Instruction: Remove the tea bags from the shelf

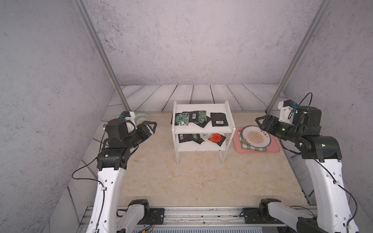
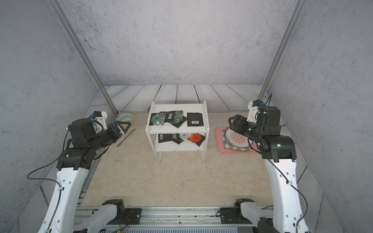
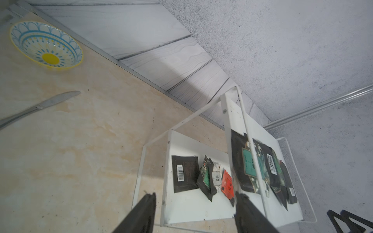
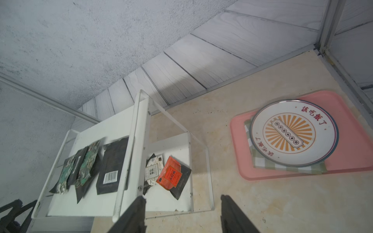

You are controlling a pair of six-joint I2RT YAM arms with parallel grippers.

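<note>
Tea bags in dark packets point(image 1: 219, 119) lie on the top board of a small white two-tier shelf point(image 1: 203, 108), some overlapping at its left. More packets rest on the lower board, among them an orange one point(image 4: 171, 173) and a black one point(image 3: 185, 173). To the left of the shelf, raised and apart from it, is my left gripper point(image 1: 153, 127), its fingers parted around nothing. My right gripper point(image 1: 261, 120) hangs to the shelf's right, also open and empty. In each wrist view the fingers show blurred at the bottom edge, well apart.
On the right, a pink tray point(image 4: 241, 167) holds a checked cloth and a round plate point(image 4: 268, 151). A patterned bowl point(image 3: 42, 42) and a knife point(image 3: 54, 100) lie at the left. The tabletop point(image 1: 194, 182) in front of the shelf is clear.
</note>
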